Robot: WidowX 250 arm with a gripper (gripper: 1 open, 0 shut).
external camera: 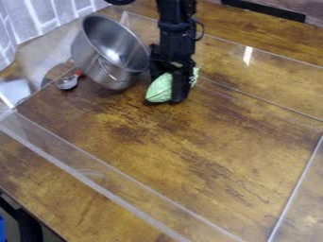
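The black gripper [169,77] is at the upper middle, low over a pale green object [161,89] that looks leafy or rounded, like cabbage. Its fingers partly cover the object; whether they are shut on it cannot be made out. A steel bowl [108,47] stands tilted just left of the gripper.
A spoon or ladle [68,81] with a red part lies left of the bowl. Crumpled pale material [15,87] is at the left edge. The wooden surface [190,170] is clear in front and to the right, within clear plastic borders.
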